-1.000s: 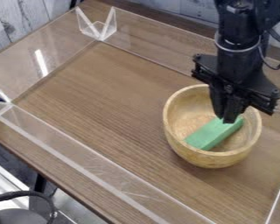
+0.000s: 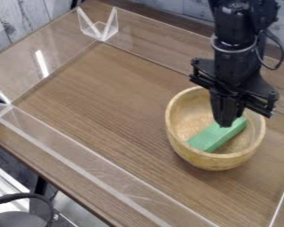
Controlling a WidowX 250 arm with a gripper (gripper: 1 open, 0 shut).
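Note:
A round tan bowl (image 2: pixel 193 152) sits on the right part of the wooden table, with a green oblong block (image 2: pixel 212 136) lying inside it. My black gripper (image 2: pixel 229 117) is over the bowl's back half, its narrow tip just above the far end of the green block and partly hiding it. The gripper looks shut, with nothing visible held in it.
The wooden table (image 2: pixel 91 97) is bare to the left and in front of the bowl. A clear angular piece (image 2: pixel 99 25) stands at the back left edge. A black cable (image 2: pixel 14 204) lies at the lower left, off the table.
My gripper has shifted slightly left over the bowl. The bowl and green block look unmoved.

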